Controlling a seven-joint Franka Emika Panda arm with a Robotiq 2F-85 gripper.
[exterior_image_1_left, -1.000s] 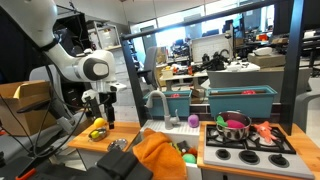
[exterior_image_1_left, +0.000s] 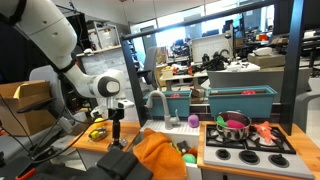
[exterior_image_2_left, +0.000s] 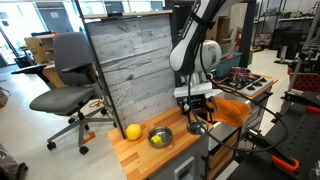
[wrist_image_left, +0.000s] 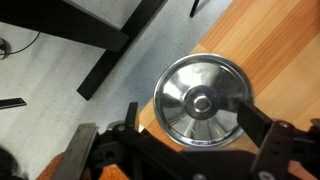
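A round silver lid (wrist_image_left: 203, 100) with a knob in its middle lies on the wooden counter in the wrist view. My gripper is over it, its dark fingers spread apart with nothing held between them. In exterior view 2 the lid (exterior_image_2_left: 200, 127) is close to the counter's front edge, and the gripper (exterior_image_2_left: 188, 107) hangs just above and behind it. Exterior view 1 shows the gripper (exterior_image_1_left: 115, 138) pointing down, left of the orange towel; the lid is small there and hard to make out.
A metal pot (exterior_image_2_left: 160, 138) with something yellow inside and a yellow ball (exterior_image_2_left: 133, 131) stand on the counter beside the lid. An orange towel (exterior_image_1_left: 158, 155) drapes near the faucet (exterior_image_1_left: 158, 103). Another pot (exterior_image_1_left: 233, 124) sits on the stove at right.
In exterior view 1 the arm has moved right and lower, from near the pot and yellow ball towards the orange towel. The objects on the counter look unmoved.
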